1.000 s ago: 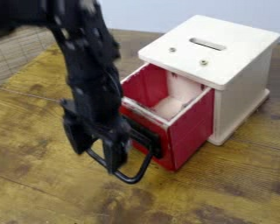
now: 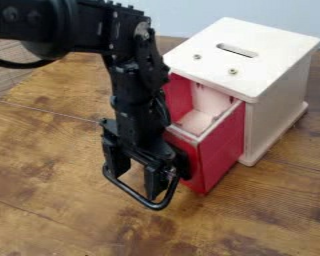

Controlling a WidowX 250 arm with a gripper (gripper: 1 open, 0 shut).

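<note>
A white wooden box [image 2: 276, 95] with a slot on its top stands at the right. Its red drawer [image 2: 215, 155] is pulled out toward the front left, with a pale inside. My black gripper [image 2: 153, 175] is down at the drawer's front face, partly covering it. Whether its fingers are open or shut, or touch the drawer, I cannot tell.
The wooden table [image 2: 63, 200] is clear in the front and on the left. A pale wall rises behind the box, and a tiled or gridded surface shows at the far left edge.
Compared with a second ago, my arm stands slightly further right and the drawer sits a little further into the box. The picture since about a second ago shows the arm blurred.
</note>
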